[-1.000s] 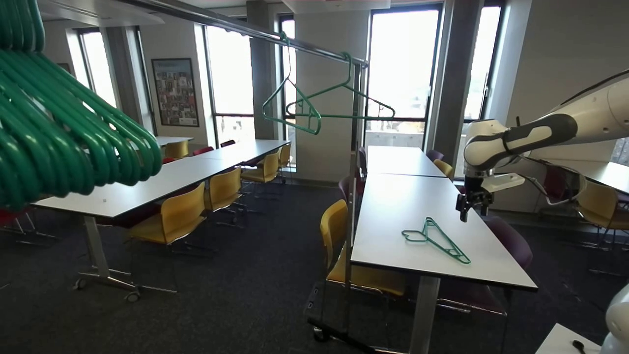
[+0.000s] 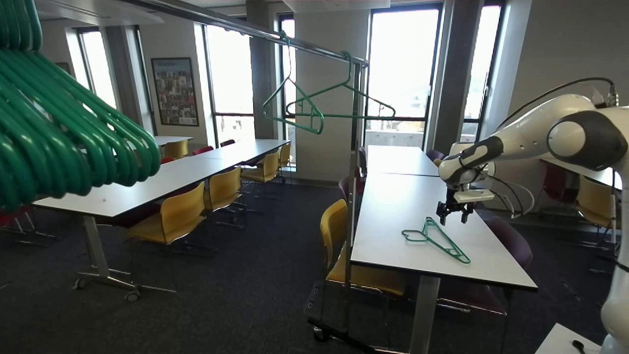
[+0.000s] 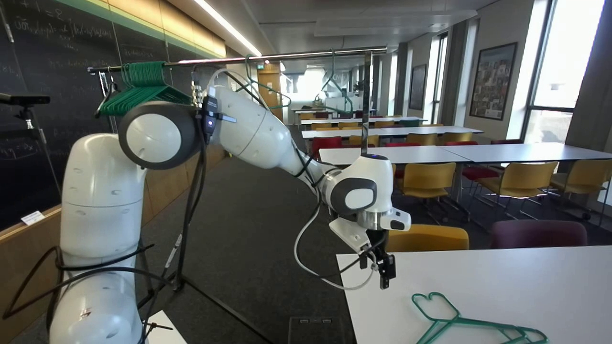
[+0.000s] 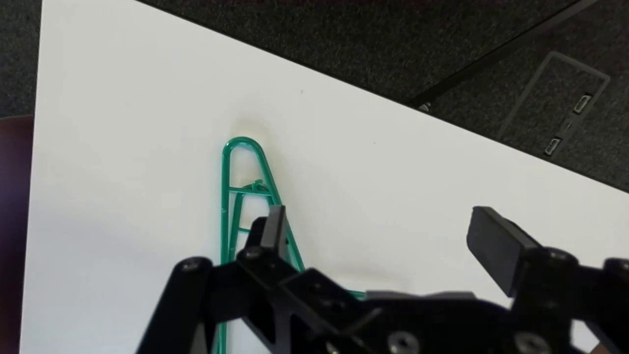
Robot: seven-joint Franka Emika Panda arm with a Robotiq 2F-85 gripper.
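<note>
Two green plastic hangers lie one on the other on the white table (image 2: 383, 203), their hooks toward the left in exterior view 1. In exterior view 2 the hangers are cut off by the bottom edge. My gripper (image 2: 454, 217) is above the table, apart from the hangers, with its fingers open and nothing between them. From the wrist view, the narrow ends of the hangers show beyond the left finger (image 4: 274, 230); the gripper's body hides much of the rest.
Two green hangers (image 2: 339, 115) dangle from the metal rail (image 2: 236, 26) near its end post (image 2: 355, 153). Many more green hangers (image 2: 71, 130) are bunched at the rail's other end. Chairs surround the table, whose far half is clear.
My gripper has moved left in exterior view 1, with the arm swinging the same way and the wrist turning. The hangers on the table lie where they were.
</note>
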